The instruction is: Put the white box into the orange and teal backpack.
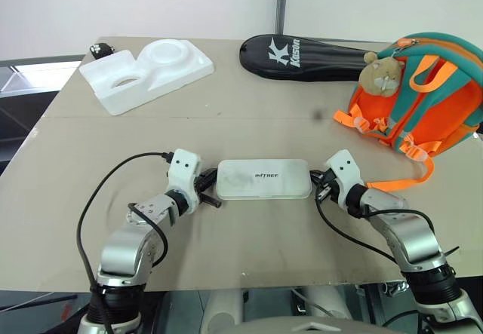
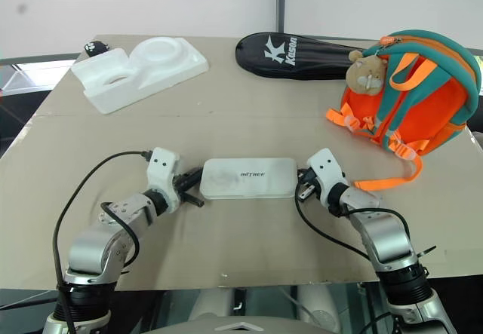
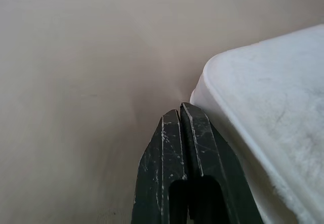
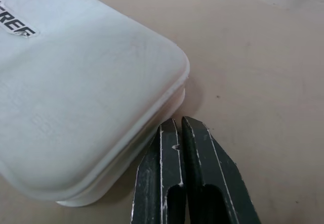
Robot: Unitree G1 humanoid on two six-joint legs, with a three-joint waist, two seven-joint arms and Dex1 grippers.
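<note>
The white box lies flat on the table between my two grippers, its long side running left to right. My left gripper is shut with nothing between its fingers, its tips against or right beside the box's left end. At the opposite end, my right gripper is also shut and empty, its fingers close along the side wall; whether they touch cannot be told. The orange and teal backpack rests at the back right of the table, with a plush animal head hanging on it.
A white moulded tray sits at the back left, with a small black item behind it. A black racket case lies along the back edge, reaching the backpack. An orange strap trails near my right arm. Mid-table is clear.
</note>
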